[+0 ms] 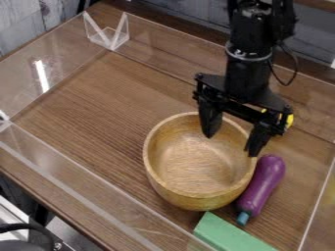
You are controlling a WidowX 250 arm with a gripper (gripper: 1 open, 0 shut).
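My black gripper (230, 135) hangs over the back rim of a round wooden bowl (183, 175), its two fingers spread apart, one over the bowl and one at its right side. The bowl looks empty. A purple eggplant (262, 188) lies right of the bowl. A yellow object (288, 121) is mostly hidden behind the gripper.
A green block (230, 235) lies at the front right. A clear wire-like holder (108, 29) stands at the back left. The left half of the wooden table (72, 118) is otherwise clear.
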